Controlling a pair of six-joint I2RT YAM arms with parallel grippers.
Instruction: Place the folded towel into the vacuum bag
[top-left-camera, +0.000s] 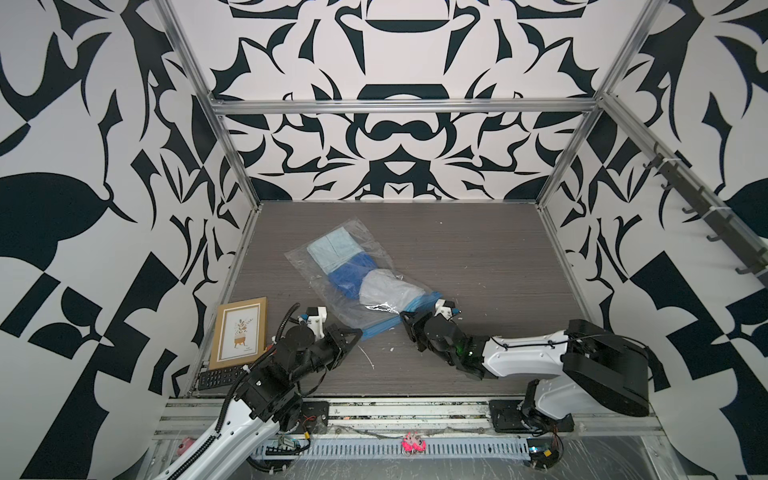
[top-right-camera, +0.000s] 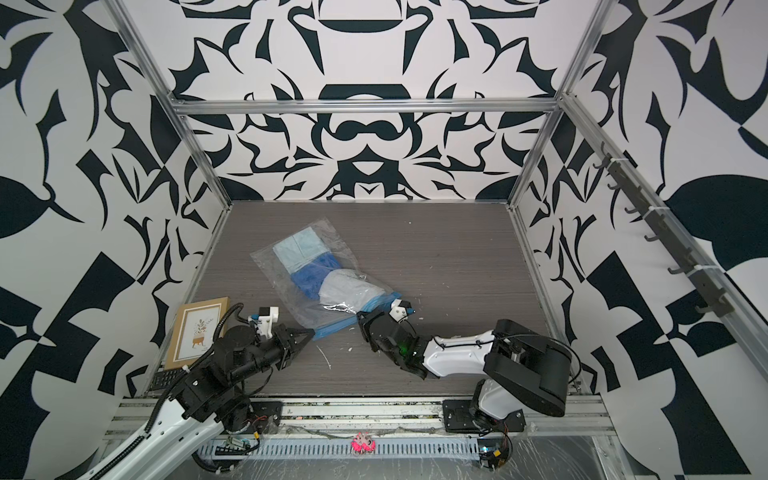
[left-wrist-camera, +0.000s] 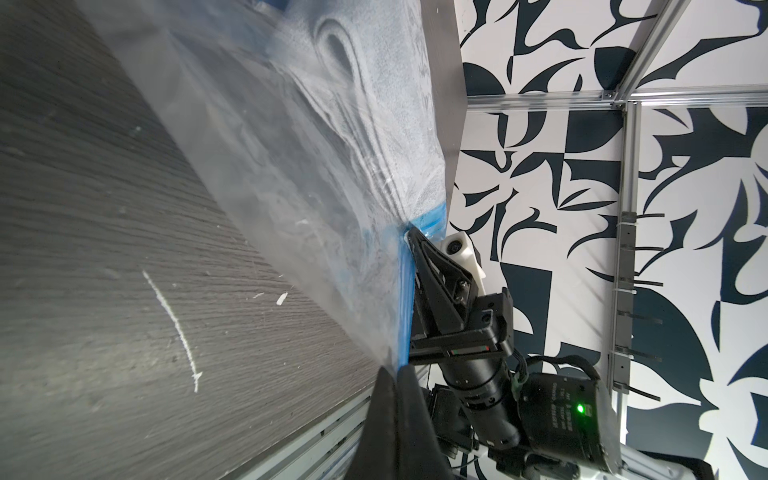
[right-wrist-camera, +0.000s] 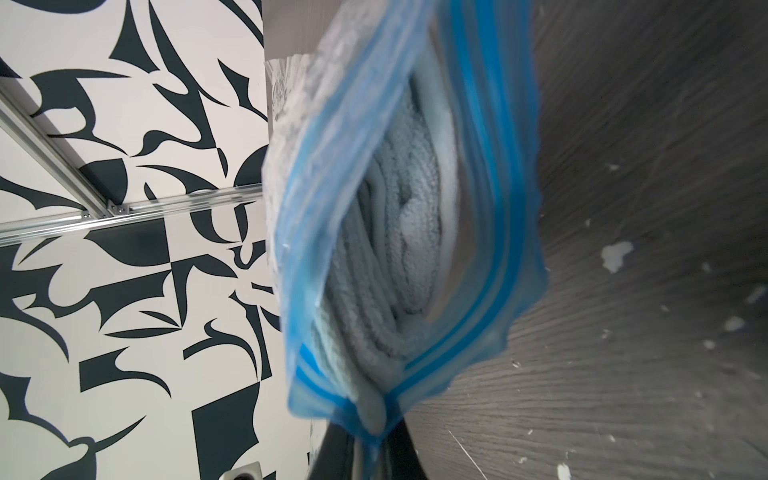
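Note:
A clear vacuum bag (top-left-camera: 382, 244) with a blue-striped mouth (top-right-camera: 336, 327) lies slanted on the table. Inside it are a light blue cloth (top-left-camera: 334, 249), a darker blue one (top-left-camera: 352, 277) and, nearest the mouth, a pale folded towel (right-wrist-camera: 400, 224). My left gripper is shut on the bag's corner at one end of the mouth. At the other side, my right gripper is shut on the bag's rim, where a fold of the towel reaches down close to the fingertips. The right wrist view looks into the mouth, parted above the grip.
A framed picture (top-left-camera: 240, 332) and a dark remote control (top-left-camera: 220, 378) lie at the table's left front, beside the left arm. Bare table (top-left-camera: 488, 256) stretches to the right and behind the bag. Small white scraps dot the surface near the front.

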